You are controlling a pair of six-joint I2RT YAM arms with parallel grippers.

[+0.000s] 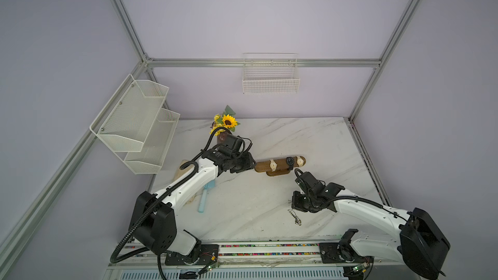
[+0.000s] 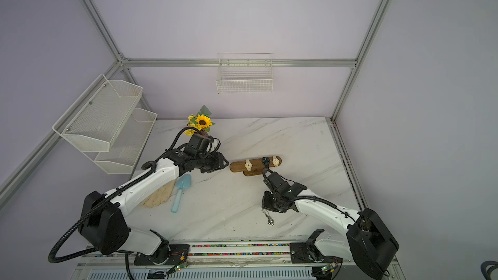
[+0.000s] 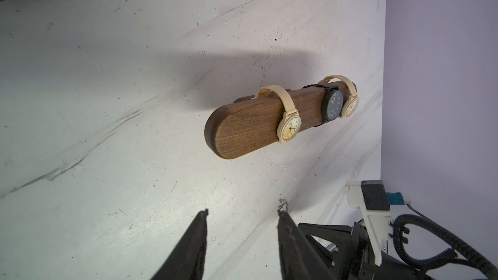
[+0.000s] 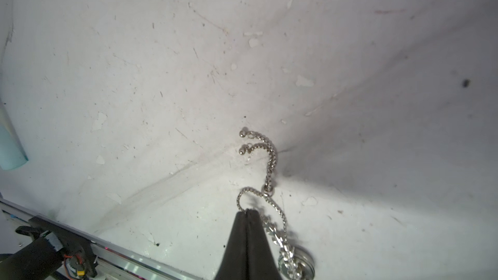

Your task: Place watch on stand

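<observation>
The silver chain watch (image 4: 296,264) lies on the marble table below my right gripper, its thin chain strap (image 4: 271,160) spread out ahead of the fingers. Those fingertips are closed on the thin chain of the watch, and they cover a little of it. Toward the back of the table, the wooden watch stand (image 3: 243,129) carries a cream watch (image 3: 289,127), a black watch (image 3: 332,105) and a second cream watch (image 3: 350,105). My left gripper is open and empty, near the stand's left end.
A sunflower vase (image 1: 223,124) stands behind the left arm. A light blue trowel (image 2: 178,197) and tan gloves (image 2: 158,194) lie at the left of the table. Bare marble (image 1: 249,202) separates the stand from the silver chain watch.
</observation>
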